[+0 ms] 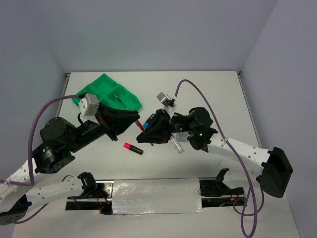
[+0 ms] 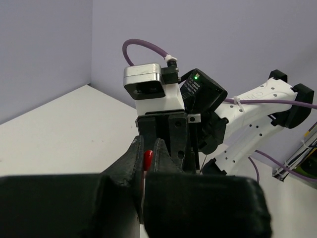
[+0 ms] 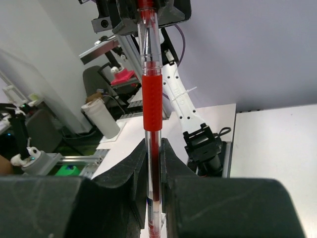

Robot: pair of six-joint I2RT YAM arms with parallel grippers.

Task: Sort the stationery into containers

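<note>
Above the middle of the table, both of my grippers pinch one clear pen with a red grip (image 3: 152, 101). My left gripper (image 1: 137, 118) is shut on its upper end, and my right gripper (image 1: 140, 137) is shut lower down. In the right wrist view the pen runs upright from my right fingers (image 3: 173, 173) to the left gripper at the top. Only a bit of red pen (image 2: 148, 159) shows between the left fingers in the left wrist view. A green compartment tray (image 1: 130, 98) lies at the back left, a dark slim pen (image 1: 119, 99) inside it.
A black marker with a pink-red cap (image 1: 132, 148) lies on the table below the grippers. To the right lies a clear tube with a blue end (image 1: 177, 144), beside a clear round item partly hidden by my right arm. The table's back right is free.
</note>
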